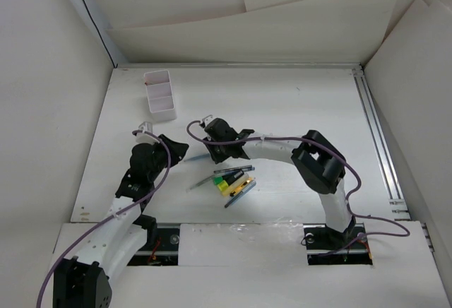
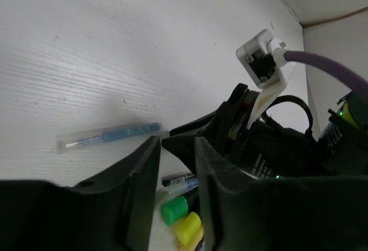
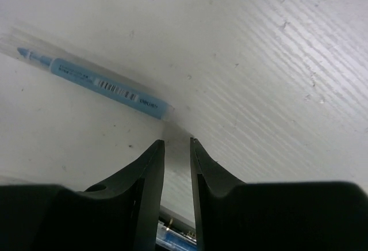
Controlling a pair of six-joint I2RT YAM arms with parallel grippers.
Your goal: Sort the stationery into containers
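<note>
A light blue pen (image 1: 198,158) (image 2: 129,133) (image 3: 109,88) lies on the table below and left of my right gripper (image 1: 213,150); I cannot tell from these frames whether anything is between that gripper's fingers. A pile of pens and markers, with a green marker (image 2: 173,209) and a yellow marker (image 2: 188,228), lies just in front of it. My left gripper (image 1: 176,151) hangs left of the pile, its fingertips apart. A white compartment container (image 1: 160,102) stands at the back left.
The table (image 1: 289,96) is clear behind and to the right of my right arm. Board walls (image 1: 254,36) close in the back and both sides. Purple cables run along both arms.
</note>
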